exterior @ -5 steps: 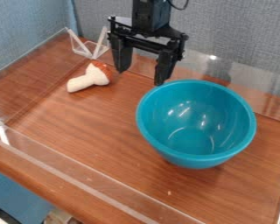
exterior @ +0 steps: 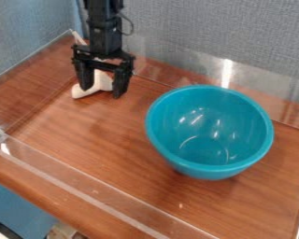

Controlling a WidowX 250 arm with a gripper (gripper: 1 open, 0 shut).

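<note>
My black gripper point(exterior: 102, 67) is at the back left of the wooden table, hanging over a small pale object point(exterior: 86, 89) that is partly hidden behind its fingers. The gripper stands open, its two fingers apart on either side of that object. Whether they touch it, I cannot tell. A large teal bowl point(exterior: 208, 133) sits empty on the right half of the table.
Grey walls and a clear strip point(exterior: 226, 73) edge the back of the table point(exterior: 102, 159). The front left and middle of the tabletop are clear. A table edge runs along the lower left.
My gripper has moved left from above the back of the bowl to the small pale object, now lower over it. The bowl has not moved.
</note>
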